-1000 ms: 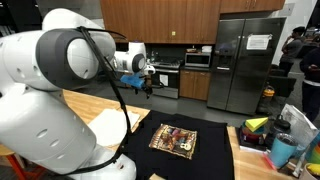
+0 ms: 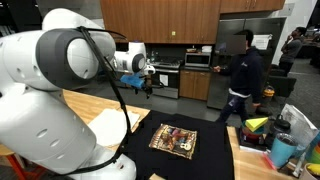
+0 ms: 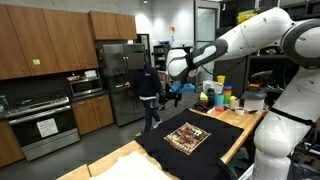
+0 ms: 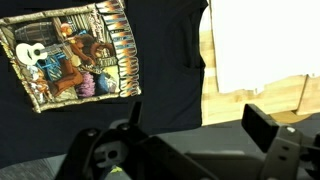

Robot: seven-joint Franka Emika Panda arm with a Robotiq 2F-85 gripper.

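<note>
A black T-shirt (image 2: 215,150) with a colorful printed picture (image 4: 72,55) lies spread on the wooden table. Its dark fabric fills most of the left half of the wrist view and has small creases near a sleeve. Above the table, clear of the cloth, hangs my gripper. The fingers are wide apart, with nothing between the fingers. In exterior view 2 the gripper (image 3: 179,97) is up behind the shirt (image 3: 190,152). Part of the shirt's near side is hidden by the arm in exterior view 1.
A white flat sheet (image 4: 245,45), cloth or paper, lies beside the shirt on bare wood (image 4: 225,108). Tubs and cups, including a blue container (image 2: 284,148), crowd the table's right side. A person (image 2: 242,78) stands beyond the table, near the fridge (image 2: 228,62).
The person has come in from the right edge and moved left, to in front of the fridge. The arm, gripper and shirt look unchanged.
</note>
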